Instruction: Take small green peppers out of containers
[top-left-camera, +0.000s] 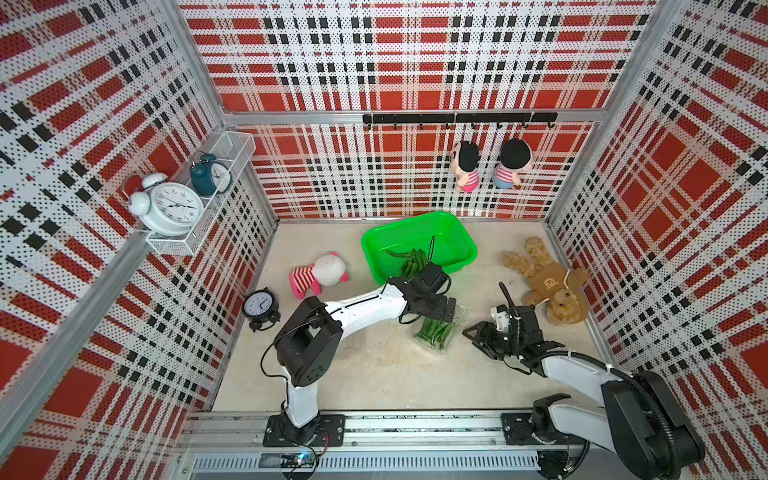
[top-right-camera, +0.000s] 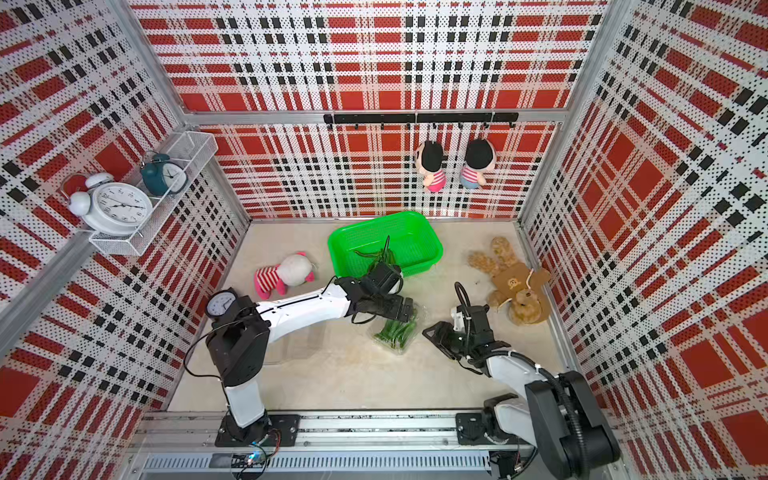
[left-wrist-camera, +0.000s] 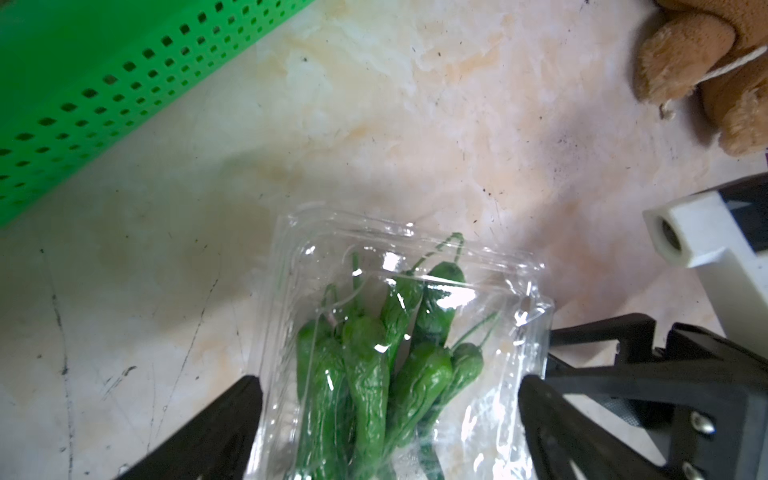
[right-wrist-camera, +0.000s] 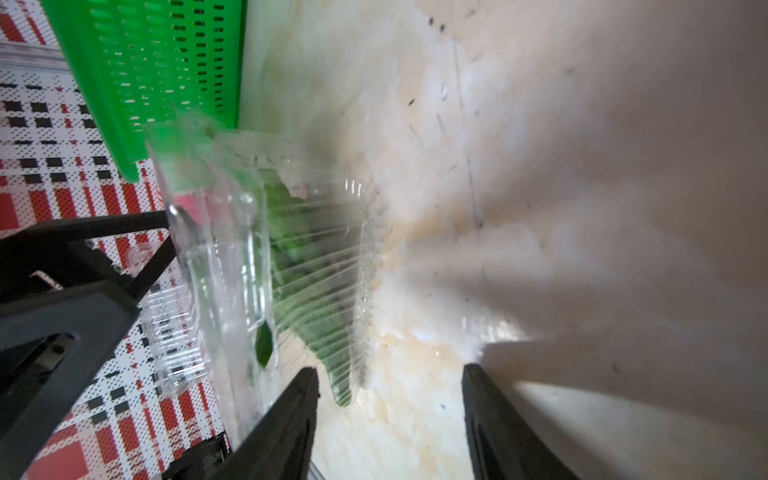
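Note:
A clear plastic container (left-wrist-camera: 400, 360) with several small green peppers (left-wrist-camera: 364, 400) rests on the table, in front of the green basket (top-left-camera: 448, 236); more green pods (top-left-camera: 404, 260) lie in the basket. My left gripper is open just over the container, its fingers at either side of it in the left wrist view. My right gripper stands open low over the table at the container's right, apart from it in the top views, with nothing between its fingers.
A brown teddy bear (top-left-camera: 552, 284) lies at the right wall, a striped plush toy (top-left-camera: 312, 276) at the left of the basket, and a black clock (top-left-camera: 260, 304) near the left wall. The front of the table is mostly clear.

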